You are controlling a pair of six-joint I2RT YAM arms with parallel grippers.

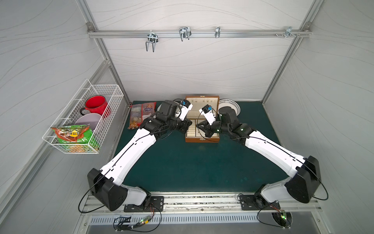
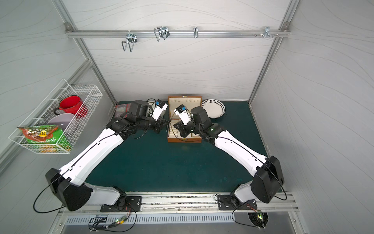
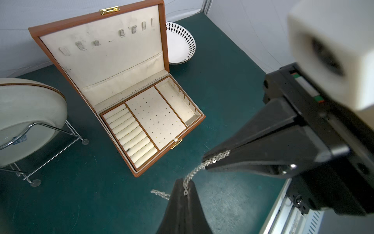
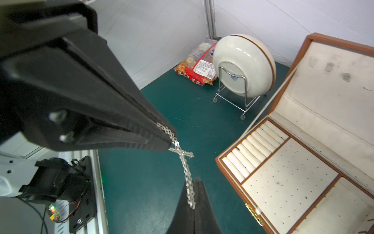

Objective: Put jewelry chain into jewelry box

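A thin silver chain (image 3: 196,168) (image 4: 187,175) is strung between my two grippers. Both are shut on it, left (image 3: 183,187) and right (image 4: 194,187), with their tips close together and short loose ends hanging out. Beyond them the brown jewelry box (image 1: 201,140) (image 2: 184,140) (image 3: 152,163) stands open on the table, lid raised at the back, with a ring-roll section, a flat middle section and a compartment with hooks. My grippers are above and in front of it.
A patterned white plate (image 2: 213,105) sits behind right of the box. A bowl (image 4: 245,66) in a wire rack and red snack bags (image 4: 194,70) are at the back left. A wire basket (image 1: 50,138) hangs left. The front table (image 1: 202,167) is clear.
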